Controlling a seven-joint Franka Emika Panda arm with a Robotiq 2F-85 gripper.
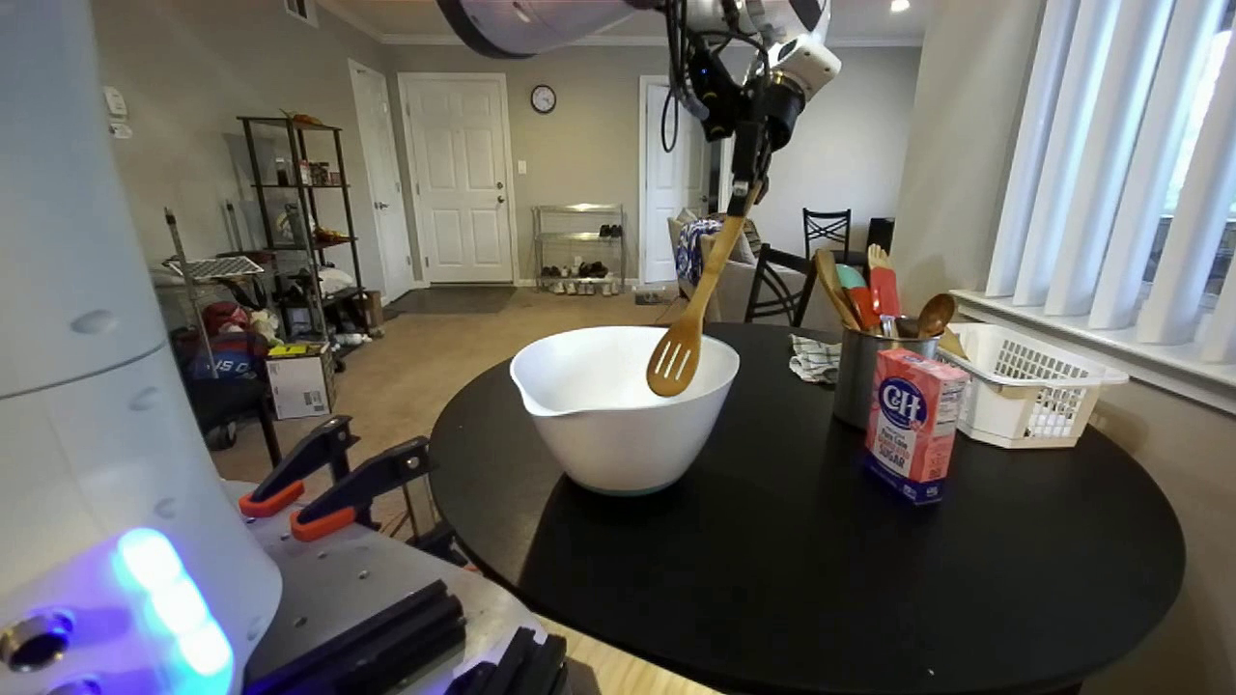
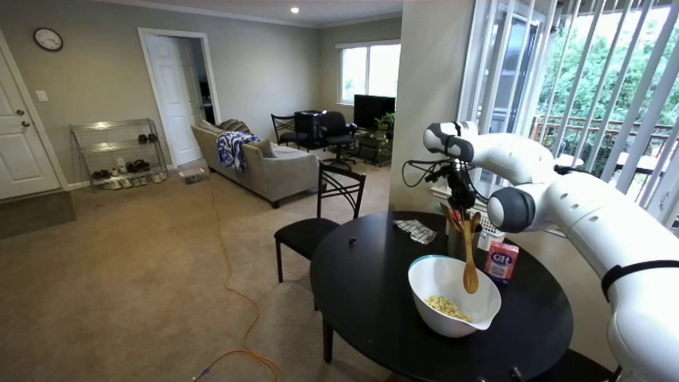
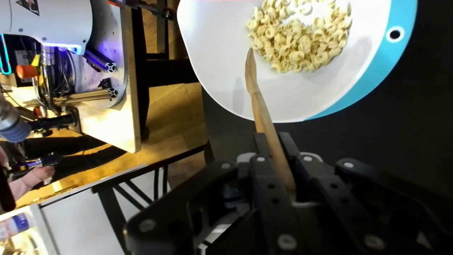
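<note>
A slotted wooden spoon (image 1: 674,357) hangs head down from my gripper (image 1: 753,174), which is shut on its handle. In the wrist view the handle (image 3: 276,155) runs between the two black fingers. The spoon's head reaches below the far-right rim of the white mixing bowl (image 1: 614,446) and leans over its inside. Curly dry pasta (image 3: 301,42) lies on the bowl's bottom, and the spoon tip looks to be above or beside it; whether they touch I cannot tell. The bowl stands upright on the black round table (image 1: 753,568).
Right of the bowl stand a pink sugar box (image 1: 912,427), a metal utensil holder (image 1: 859,376) and a white basket (image 1: 1025,400). A checked cloth (image 1: 816,359) lies behind. The table's front is clear.
</note>
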